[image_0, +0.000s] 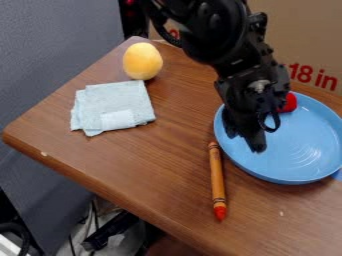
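Observation:
My black gripper hangs low over the left part of a blue plate on the wooden table. A red object shows on the plate just behind the gripper, partly hidden by it. Whether the fingers are open or shut, or hold anything, is hidden. An orange crayon with a red tip lies to the left of the plate, pointing toward the front.
A folded pale cloth lies on the left of the table, with a yellow oval object behind it. A cardboard box stands at the back right. The front middle of the table is clear.

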